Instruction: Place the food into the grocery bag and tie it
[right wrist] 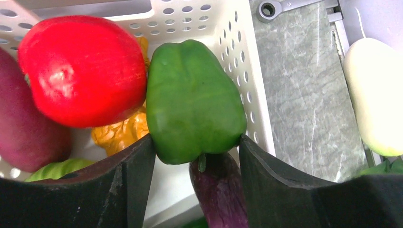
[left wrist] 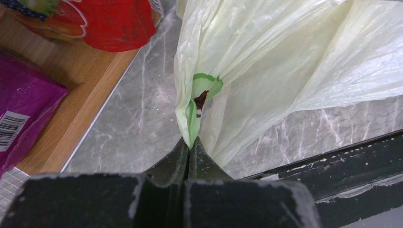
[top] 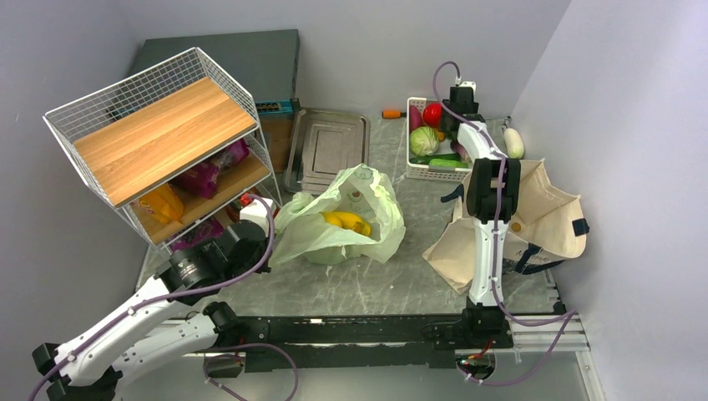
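The pale green grocery bag (top: 380,188) stands open mid-table with yellow bananas (top: 349,220) inside. In the left wrist view, my left gripper is shut on a gathered edge of the thin bag (left wrist: 266,95). Over at the white basket, a green pepper (right wrist: 192,102) lies between the fingers of my right gripper. Those fingertips meet the pepper's lower sides, but whether they grip it firmly cannot be told. Around it are a red tomato (right wrist: 85,71), a purple eggplant (right wrist: 219,190) and, in the top view, a cabbage (top: 424,140).
Left of the bag stands a wire shelf (top: 159,134) with packaged food; a metal tray (top: 330,146) lies behind. A canvas bag (top: 547,213) sits under the right arm. A pale long vegetable (right wrist: 378,90) lies outside the basket (right wrist: 259,90). Bare counter separates bag and basket.
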